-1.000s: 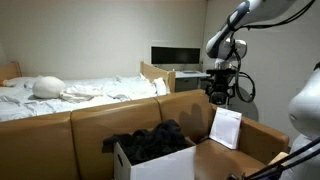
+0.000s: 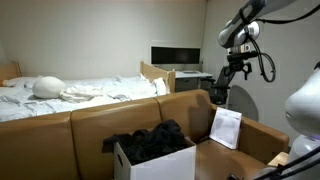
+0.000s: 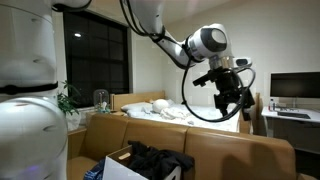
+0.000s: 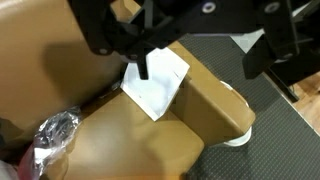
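My gripper (image 2: 233, 73) hangs high above the right end of the brown sofa, well clear of the seat. In the wrist view the dark fingers of my gripper stand wide apart, open, with nothing held between them. Beyond them, a white sheet-like object (image 4: 157, 82) rests in the sofa's corner. From the first exterior view this white object (image 2: 226, 127) leans against the backrest by the right armrest. A white box (image 2: 155, 172) stands at the front, and dark crumpled cloth (image 2: 150, 143) fills its top.
The sofa backrest (image 3: 220, 146) runs behind the box. Clear crinkled plastic (image 4: 55, 135) shows at the wrist view's left. A bed with white bedding (image 2: 85, 92) and a desk with a monitor (image 2: 176, 56) stand behind. Bare seat (image 4: 140, 145) lies beside the white object.
The white object, the box and the cloth have not moved.
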